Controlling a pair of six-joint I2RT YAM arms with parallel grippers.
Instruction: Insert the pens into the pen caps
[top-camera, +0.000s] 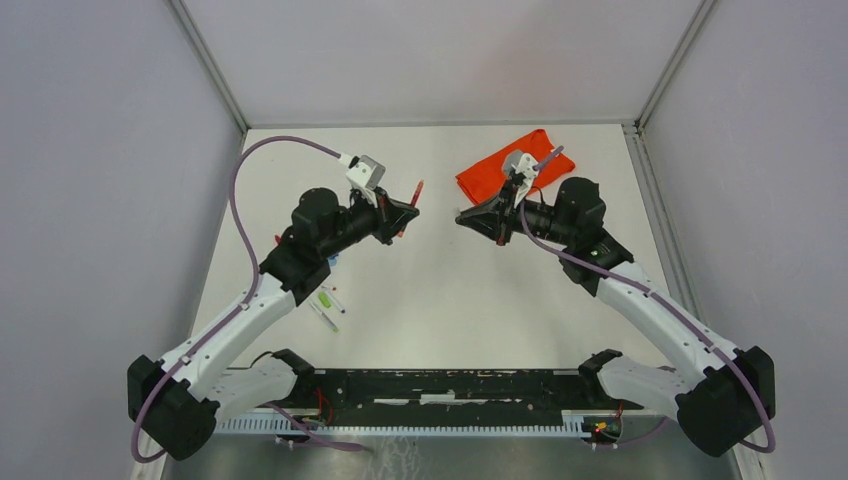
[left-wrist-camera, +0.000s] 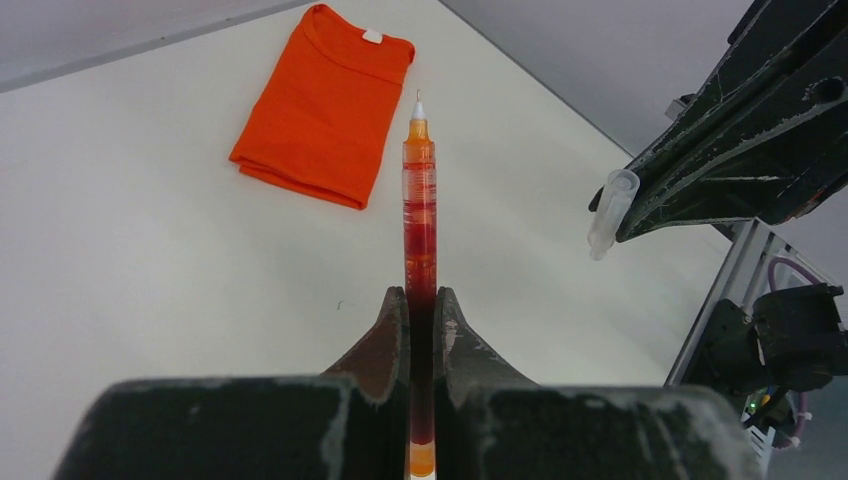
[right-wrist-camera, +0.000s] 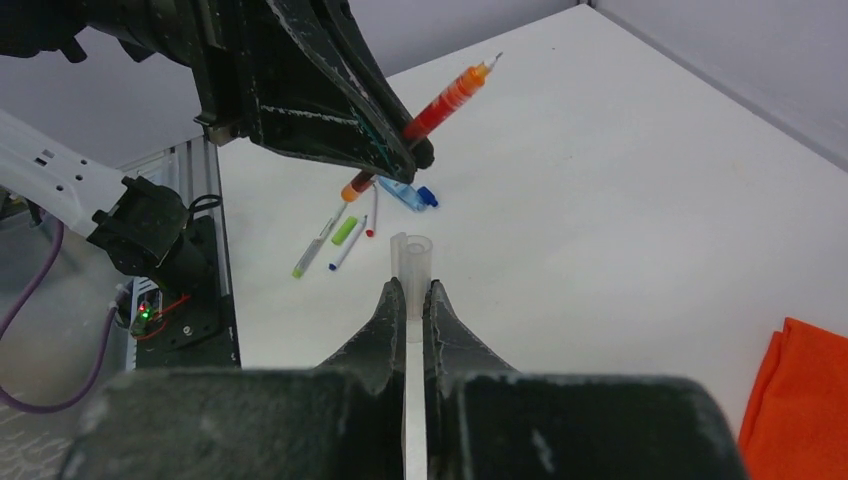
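Note:
An orange-red pen (left-wrist-camera: 419, 220) stands between the pads of my left gripper, its bare tip pointing away from the fingers. My right gripper is shut on a clear pen cap (right-wrist-camera: 412, 258), which sticks out past the fingertips. In the left wrist view the clear cap (left-wrist-camera: 612, 215) shows at the right, held apart from the pen. From above, the left gripper (top-camera: 405, 214) and the right gripper (top-camera: 464, 217) face each other over the table with a gap between pen and cap.
A folded orange-red shirt (top-camera: 500, 175) lies at the back right. Toward the left of the table lie a green cap (right-wrist-camera: 344, 231), a blue item (right-wrist-camera: 405, 194) and several slim pens (right-wrist-camera: 348, 243). The middle of the table is clear.

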